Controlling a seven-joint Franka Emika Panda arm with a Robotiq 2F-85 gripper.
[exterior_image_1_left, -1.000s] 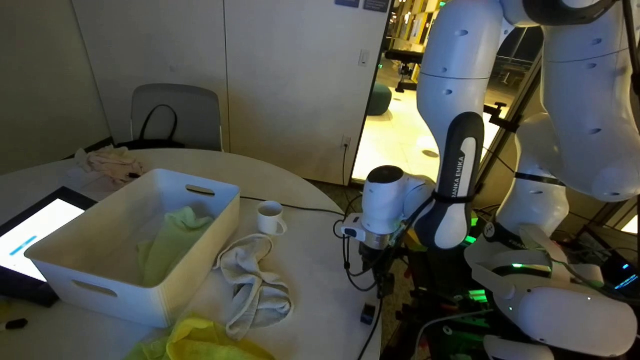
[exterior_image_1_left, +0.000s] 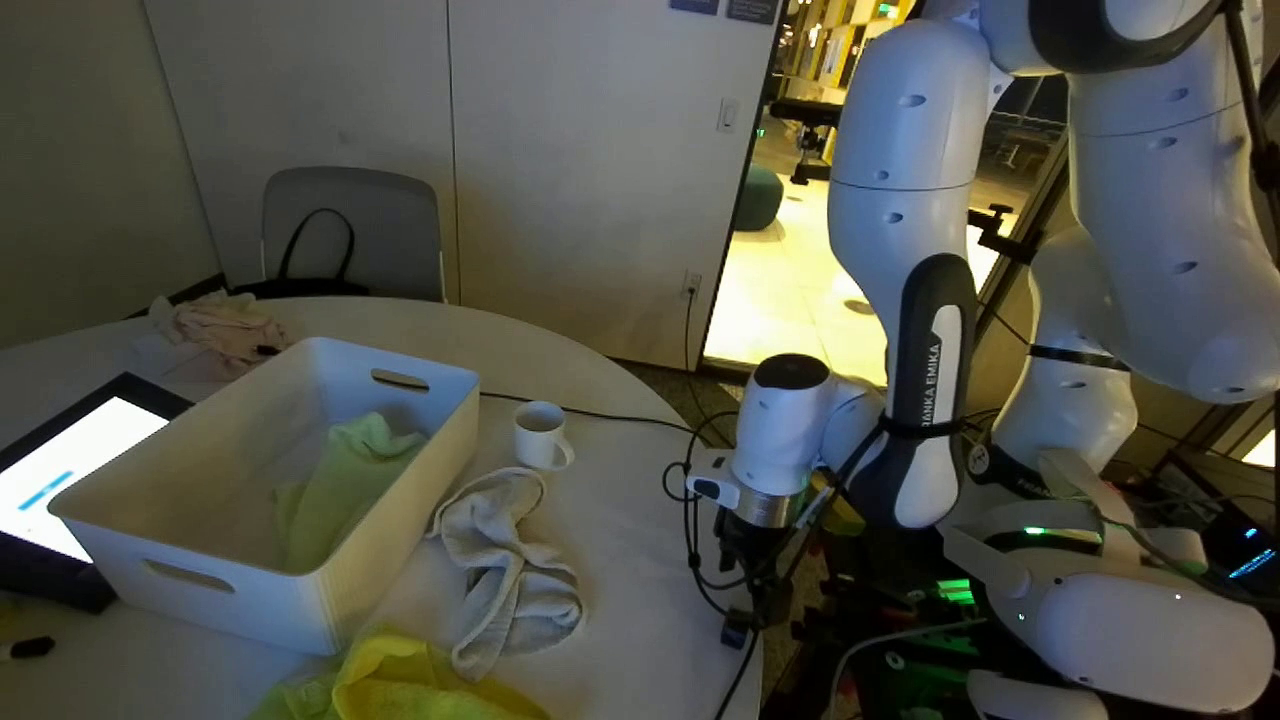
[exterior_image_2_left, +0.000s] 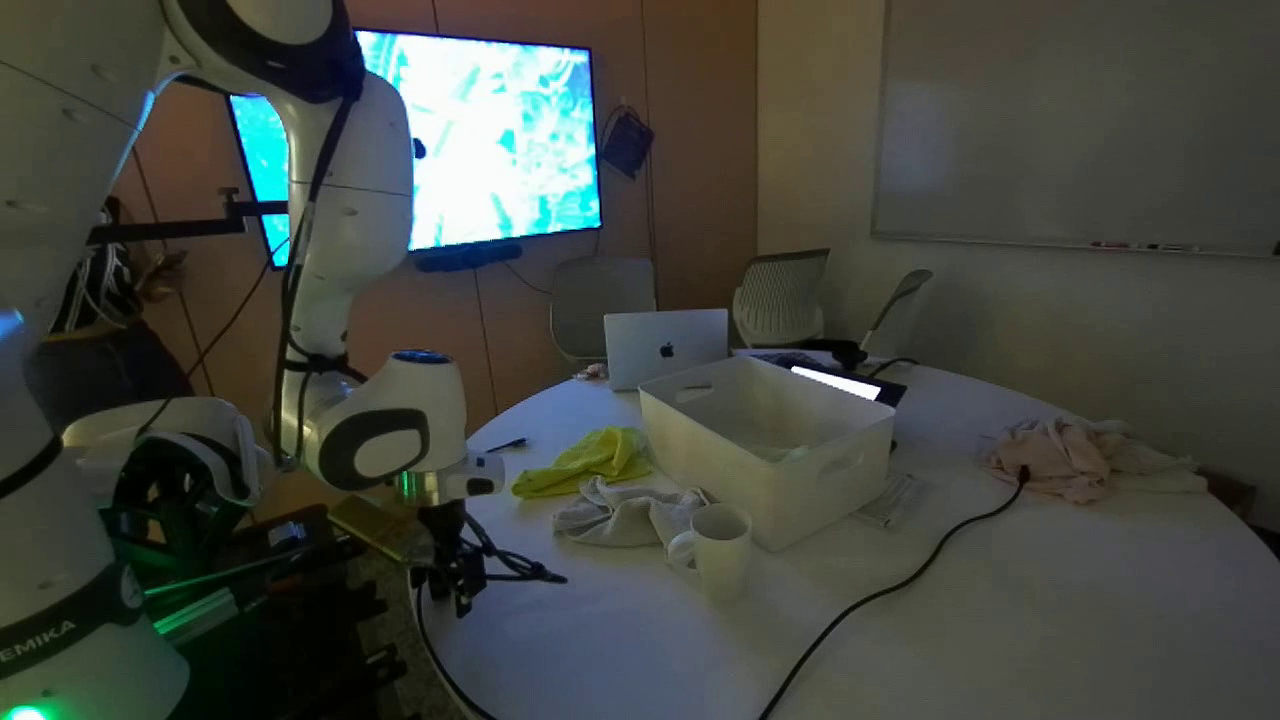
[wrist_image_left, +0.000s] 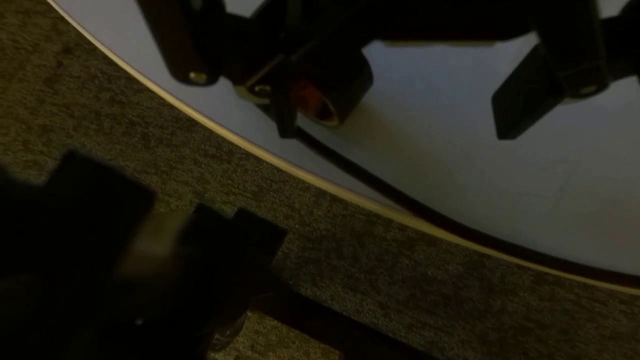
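My gripper stands open over the table's edge, its two fingers wide apart in the wrist view. A small dark round object with an orange-red inside (wrist_image_left: 315, 99) shows between them, close against the left finger in that view; I cannot tell whether they touch. In exterior view 1 the gripper (exterior_image_1_left: 753, 600) is low at the table's right edge, right above a small black object (exterior_image_1_left: 734, 626). Exterior view 2 shows the gripper (exterior_image_2_left: 453, 590) at the near left rim, apart from the white mug (exterior_image_2_left: 720, 546), the grey cloth (exterior_image_1_left: 516, 588) and the yellow cloth (exterior_image_1_left: 408, 684).
A white bin (exterior_image_1_left: 402, 516) with a light green cloth (exterior_image_1_left: 348, 480) inside stands on the round table (exterior_image_1_left: 654, 540). Beyond it are a lit tablet (exterior_image_1_left: 78, 474) and pink cloth (exterior_image_1_left: 222, 326). A black cable (wrist_image_left: 384, 189) runs along the table edge. Dark equipment crowds below the arm.
The arm's wrist has come down and slightly right in exterior view 1, bringing my gripper closer to the small black object. Cloths, mug and bin have stayed put.
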